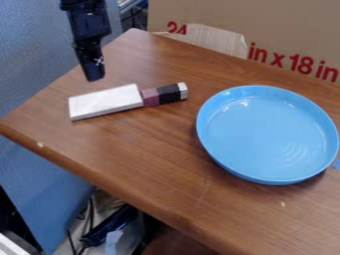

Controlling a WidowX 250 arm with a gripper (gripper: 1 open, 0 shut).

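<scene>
My black gripper hangs at the upper left, above the table's back-left part and a little behind a white bar. The bar lies on the wooden table, with a dark-and-maroon block with a silver tip in line at its right end; whether they are one piece I cannot tell. A round blue plate sits to the right. Whether the gripper's fingers are open or shut is too dark and small to tell.
A cardboard box stands along the back of the wooden table. The table's left edge runs below the gripper, with cables and clutter on the floor beyond it. The front middle of the table is clear.
</scene>
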